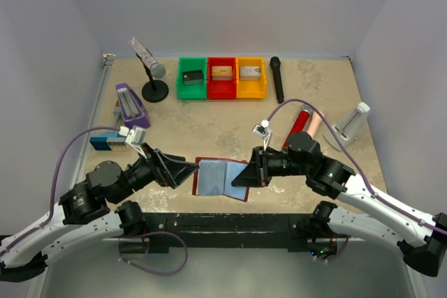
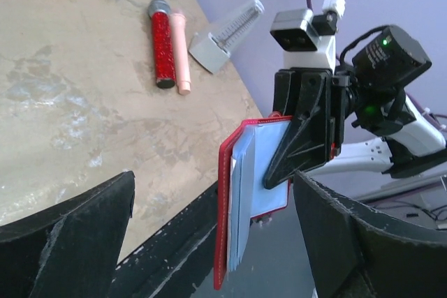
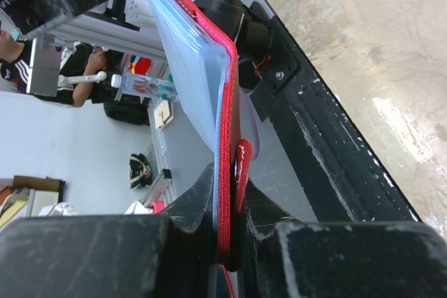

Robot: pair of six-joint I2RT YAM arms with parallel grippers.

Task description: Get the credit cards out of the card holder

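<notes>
The card holder [image 1: 211, 176] lies spread open above the table's front part, a red-edged wallet with pale blue clear sleeves. My right gripper [image 1: 253, 176] is shut on its right side, and the right wrist view shows the red edge [image 3: 225, 137] pinched between dark fingers. In the left wrist view the holder [image 2: 239, 172] is seen nearly edge-on, its sleeves fanned slightly. My left gripper stands open at the holder's left side, with no card between its fingers. Whether any card sits inside the sleeves cannot be told.
At the back, green [image 1: 183, 91], red [image 1: 221, 91] and yellow [image 1: 253, 91] bins each hold a small flat item. A black microphone [image 1: 277, 78], a red microphone [image 1: 299, 125] and a metronome [image 1: 351, 122] stand rightward. The table's middle is clear.
</notes>
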